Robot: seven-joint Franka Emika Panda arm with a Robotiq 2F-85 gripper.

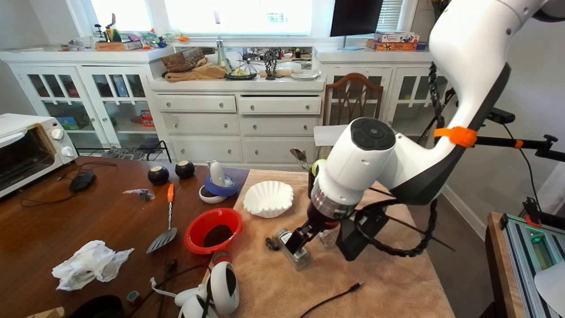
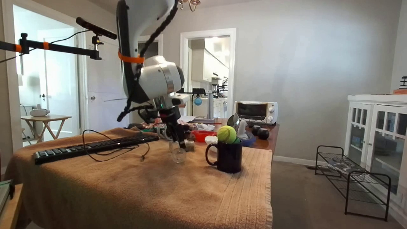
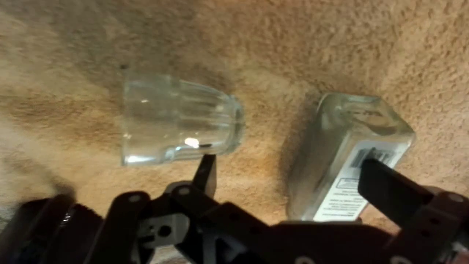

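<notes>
A clear square glass bottle with a white barcode label (image 3: 340,189) lies on its side on the tan towel. To its left in the wrist view, a clear ribbed drinking glass (image 3: 176,123) also lies on its side. My gripper stands open above the towel. One finger (image 3: 381,189) overlaps the bottle's label in that view, and the other is just below the drinking glass, near its base. In exterior view 1 the gripper (image 1: 296,239) partly hides the bottle (image 1: 300,259). Whether the fingers touch anything, I cannot tell.
A dark mug (image 2: 229,156) holding a tennis ball (image 2: 226,134) stands nearby. A white fluted bowl (image 1: 268,198) and red bowl (image 1: 212,230) sit left of the arm. Left of the gripper in exterior view 2 lies a keyboard (image 2: 95,147). The near towel is clear there.
</notes>
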